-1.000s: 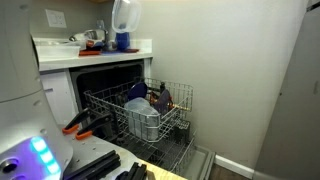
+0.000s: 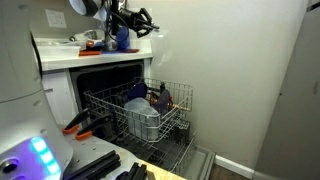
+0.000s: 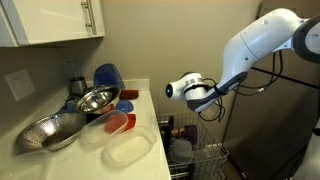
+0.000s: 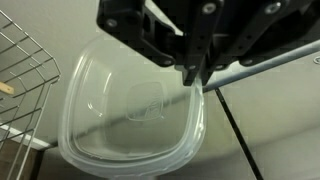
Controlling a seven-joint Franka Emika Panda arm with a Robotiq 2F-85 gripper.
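Note:
A clear plastic container (image 4: 140, 110) fills much of the wrist view, its open side facing the camera. My gripper is shut on its rim, at the upper right of the container. In exterior view 1 the gripper (image 2: 146, 22) is up at counter height, and the faint, see-through container (image 2: 160, 45) hangs beside it, in the air to the right of the counter end. Exterior view 2 shows the arm reaching in from the right; the fingers and the held container are hard to make out there.
Below stands a pulled-out dishwasher rack (image 2: 172, 137) with a clear container (image 2: 142, 108) and dark items in it. The counter (image 3: 115, 172) bears a colander (image 3: 52, 133), a metal bowl (image 3: 98, 100) and another clear container (image 3: 131, 150). Air right of the rack is clear.
In exterior view 1 the gripper and the held container have come down and to the right, from above the counter to past its end. The rack's contents look unchanged.

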